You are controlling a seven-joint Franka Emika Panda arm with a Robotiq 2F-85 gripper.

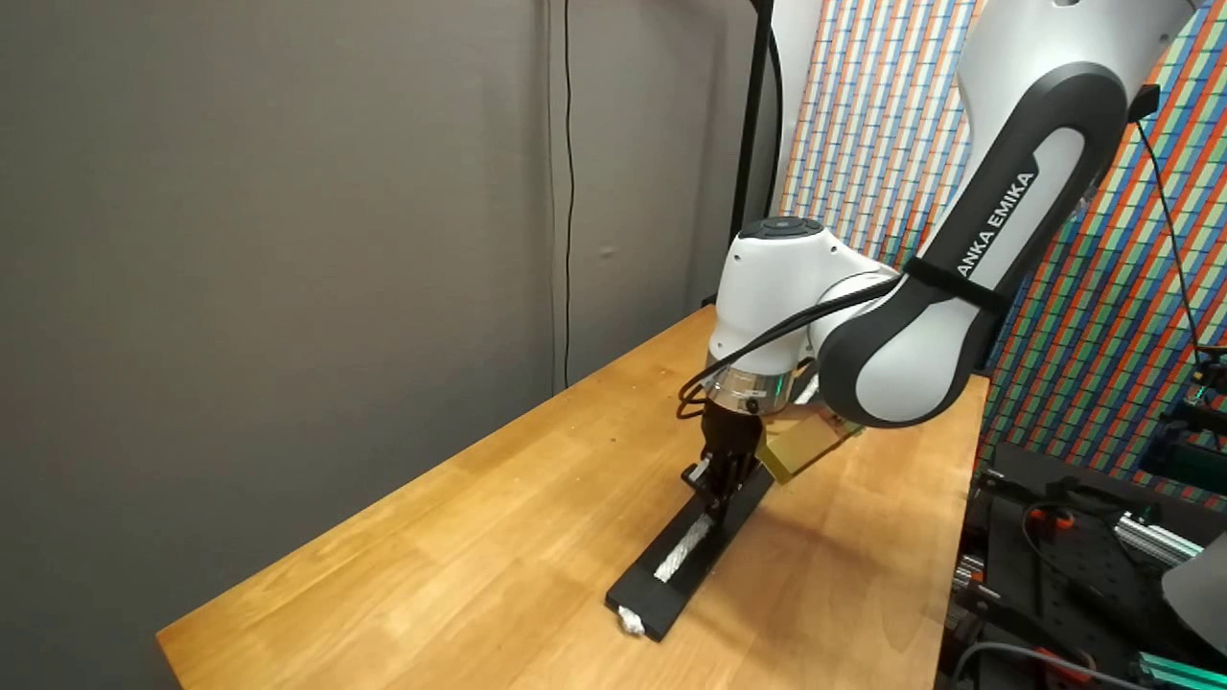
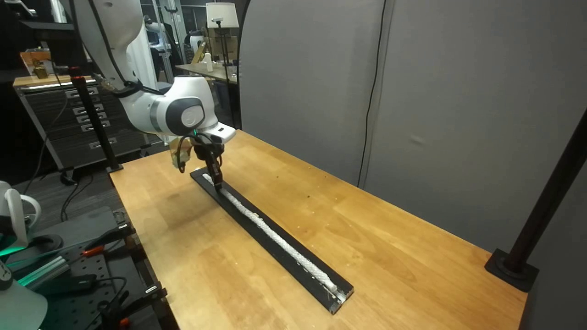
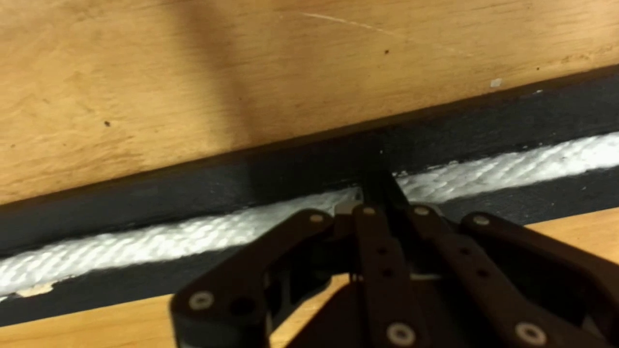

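A white braided rope lies lengthwise along a long black board on the wooden table. In the wrist view the rope runs across the frame, passing behind my gripper, whose two fingers are together. The gripper points down with its tips at the rope, nearer the board's far end in exterior view 2. From exterior view 1 the gripper hides part of the rope. Nothing shows between the fingers; the contact at the tips is dark and partly hidden.
Bare wooden table lies on both sides of the board. A black post stands at the right corner in exterior view 2. Beside the table, a dark cart holds cables and tools. A grey wall backs the table.
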